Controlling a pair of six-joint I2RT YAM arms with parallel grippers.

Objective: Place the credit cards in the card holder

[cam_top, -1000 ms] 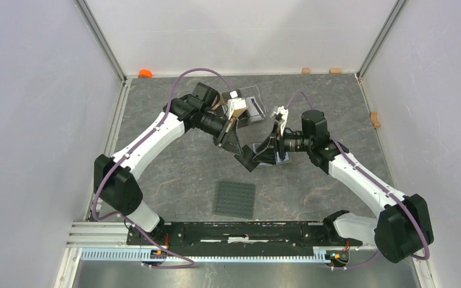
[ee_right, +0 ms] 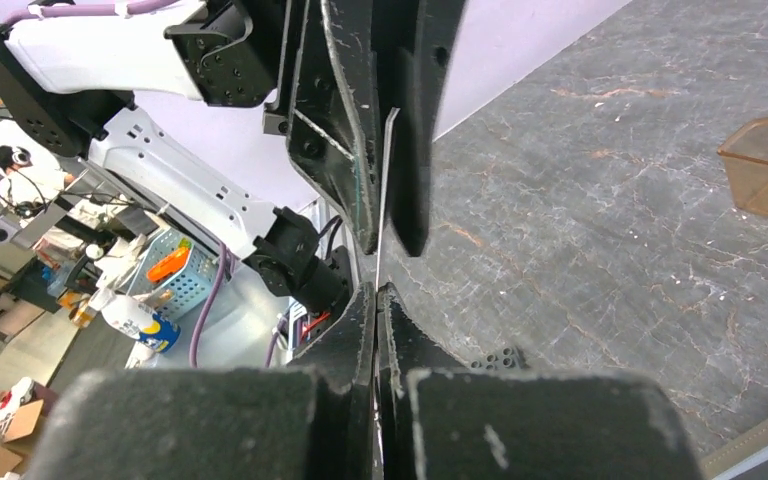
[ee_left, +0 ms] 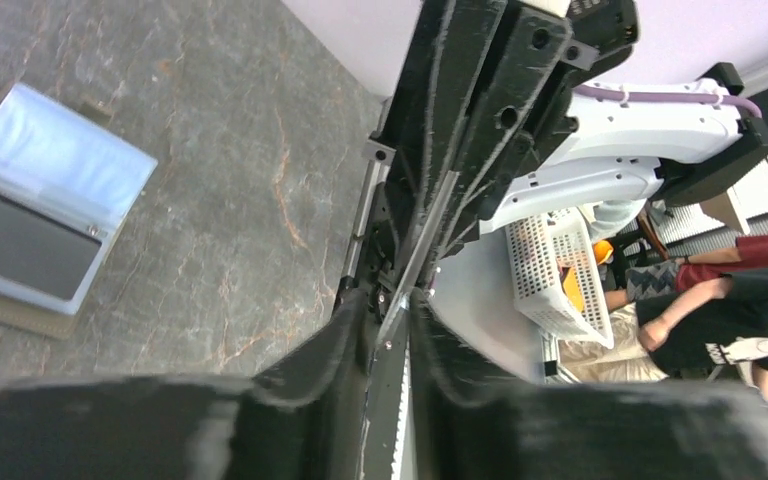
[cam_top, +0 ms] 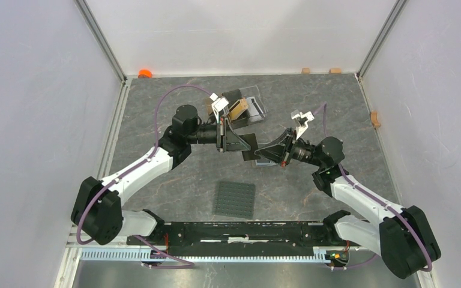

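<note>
A thin dark card is held up between my two grippers in the top view. My right gripper is shut on its edge; the card stands edge-on out of those fingertips. At its other side my left gripper is part open, its fingers to either side of the card with a small gap. The card holder lies on the table, mostly covered by the right gripper. In the left wrist view the holder lies open, showing a pale blue panel and a dark panel.
A clear tray of mixed items sits behind the left gripper. Toward the front, a dark ribbed mat lies flat. Bare tabletop stretches left of the mat, and more is free at the far right.
Both arms have turned, so the card went from a diamond slant to nearly square in the top view and shifted slightly upward. The right gripper now covers more of the holder.
</note>
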